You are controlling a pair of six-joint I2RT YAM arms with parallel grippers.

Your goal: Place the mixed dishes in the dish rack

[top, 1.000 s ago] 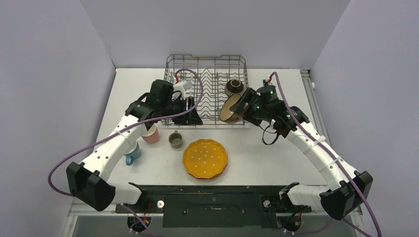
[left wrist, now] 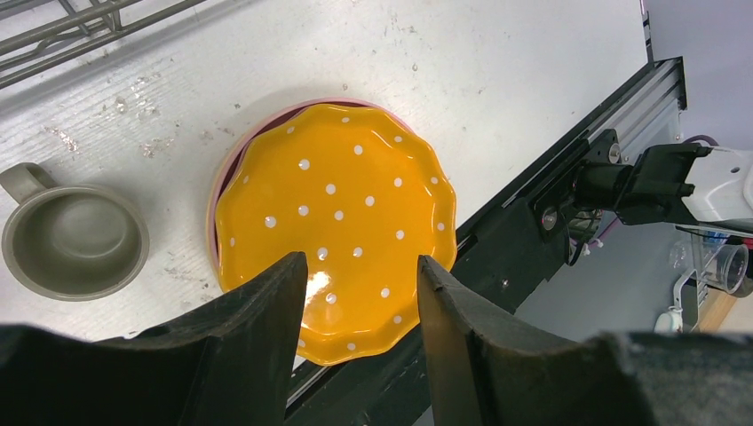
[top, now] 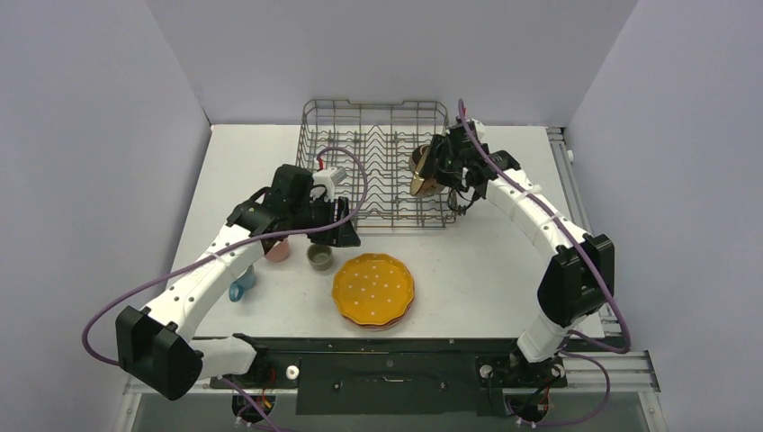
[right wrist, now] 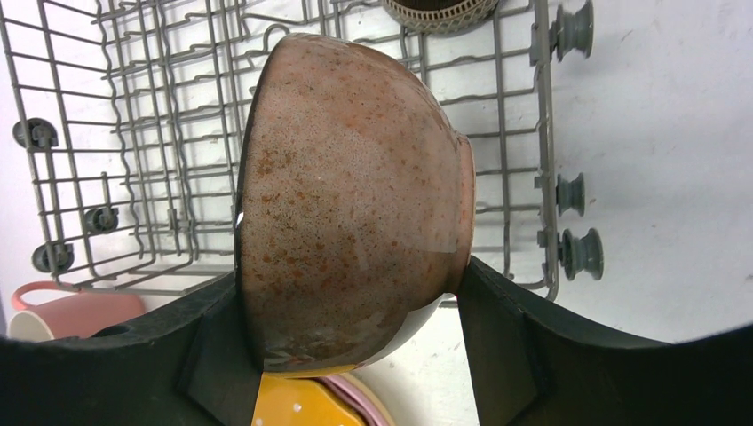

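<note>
My right gripper is shut on a brown speckled bowl (right wrist: 355, 169), tilted on its side over the right part of the wire dish rack (top: 373, 166). Whether the bowl touches the wires is hard to tell. Another dark bowl (right wrist: 439, 11) rests in the rack behind it, partly covered by the arm from above. My left gripper hangs open and empty above the table, close to a yellow dotted plate (left wrist: 337, 222) stacked on a pink-rimmed one. Left of the plates stand a grey-green cup (left wrist: 80, 240), a pink cup (top: 277, 250) and a blue cup (top: 243, 283).
Rack wheels (right wrist: 582, 253) stick out on its right side. The rack's middle and left rows are empty. Bare table (top: 486, 279) lies right of the plates, and grey walls (top: 666, 162) close in the sides and back.
My right gripper has carried the bowl toward the back of the rack, tipping it further onto its side. The left gripper has shifted slightly left and forward, toward the table's front.
</note>
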